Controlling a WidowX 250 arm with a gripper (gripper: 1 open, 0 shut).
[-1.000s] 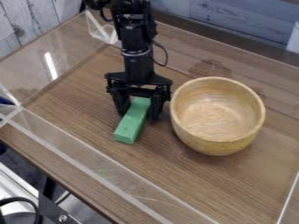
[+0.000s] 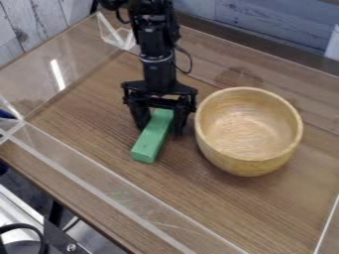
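A black robot arm hangs from the top centre down to its gripper (image 2: 159, 114), low over the middle of the wooden table. A green block (image 2: 153, 139) lies at the gripper, its far end among the black fingers and its near end pointing toward the front. Whether the fingers are closed on it cannot be told.
A large tan bowl (image 2: 248, 129) stands just right of the gripper, very near it. The table (image 2: 79, 149) is clear to the left and at the front right. Black cables lie beyond the table's edge at the lower left.
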